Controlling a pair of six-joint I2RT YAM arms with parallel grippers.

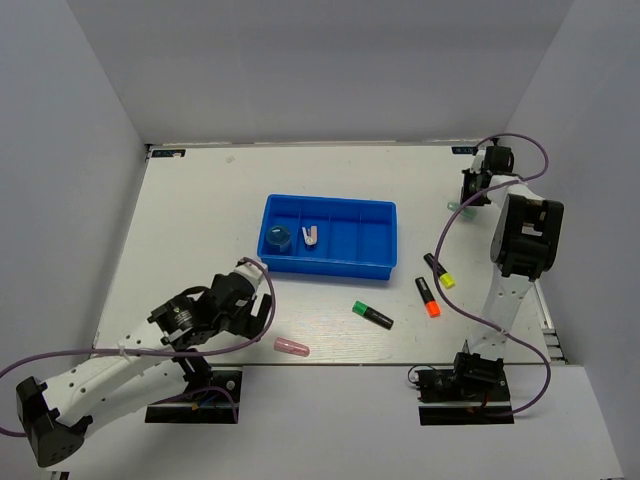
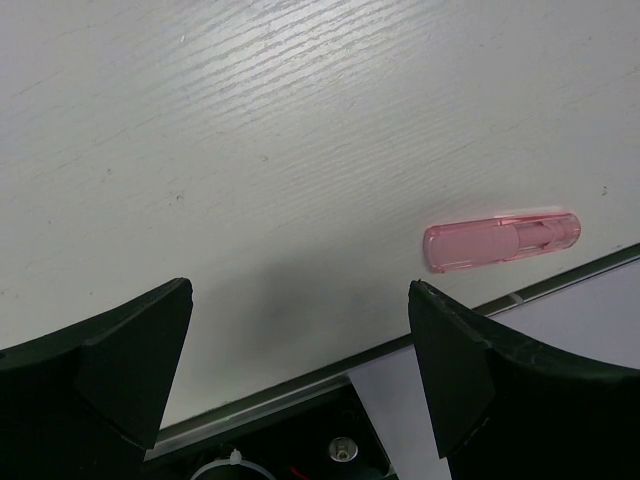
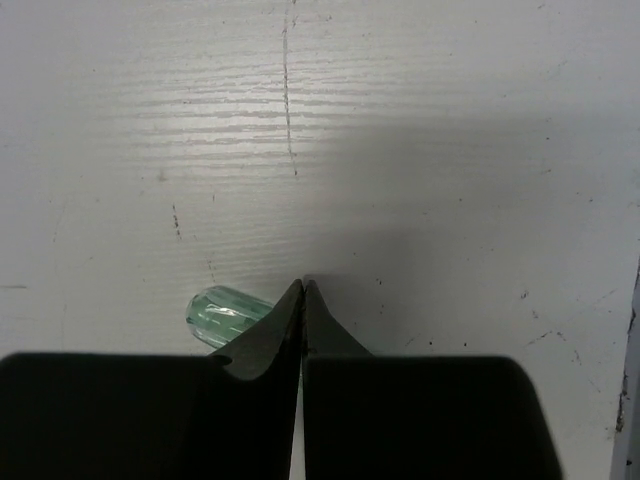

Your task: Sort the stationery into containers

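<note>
At the far right of the table lies a translucent green stationery piece (image 1: 456,207), partly hidden by my right gripper (image 1: 466,199). In the right wrist view the fingers meet at their tips with nothing between them, and the green piece (image 3: 225,315) lies below and partly behind them. My left gripper is open and empty over bare table. A pink clear-capped piece (image 2: 500,241) rests to the right of it, close to the front edge. The blue divided container (image 1: 343,267) holds a round dark item (image 1: 278,237) and a small pale pink-and-white item (image 1: 310,237).
Loose on the table are a black-and-yellow marker (image 1: 438,269), a black-and-orange marker (image 1: 428,297) and a green-and-black marker (image 1: 373,315). The table is bare left of the container and behind it. A wall (image 1: 598,180) stands close on the right.
</note>
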